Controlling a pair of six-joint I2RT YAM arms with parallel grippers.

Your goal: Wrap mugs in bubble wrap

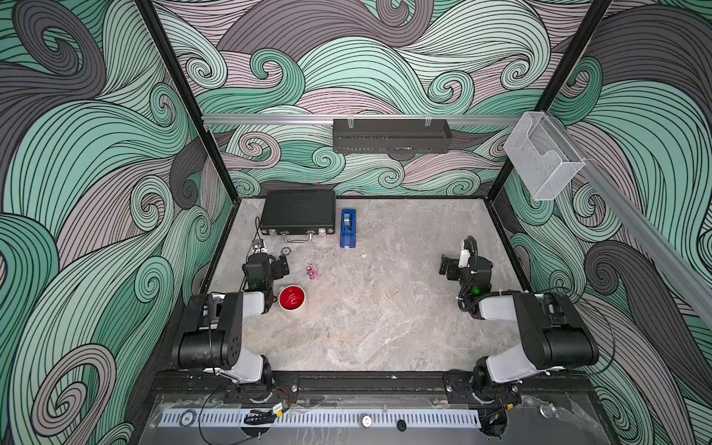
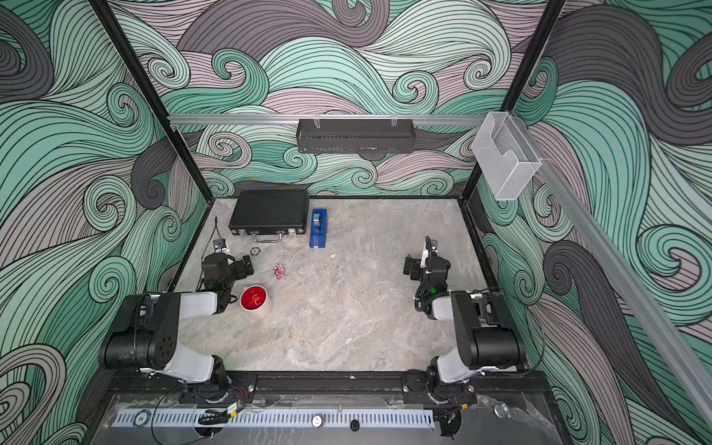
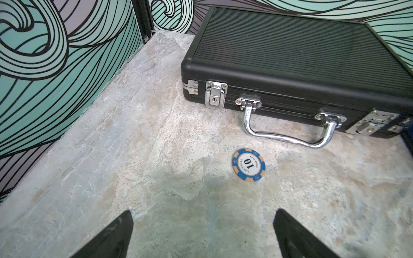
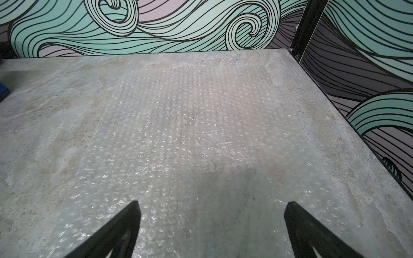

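Observation:
A white mug with a red inside (image 1: 291, 298) stands upright on the table at the left, just in front and to the right of my left gripper (image 1: 282, 265). Flat on the right half of the table lies a clear sheet of bubble wrap (image 4: 193, 129), faint in the top views. Over its near part is my right gripper, its fingers (image 4: 124, 228) wide apart and empty. In the left wrist view my left gripper is open as well, with only bare table between its fingers. A blue tape dispenser (image 2: 318, 227) stands at the back, near the middle.
A black case sits at the back left, handle facing front. In front of it lies a blue-and-orange poker chip (image 3: 249, 164). A small pink patterned object (image 1: 312, 271) is behind the mug. The table's middle front is clear.

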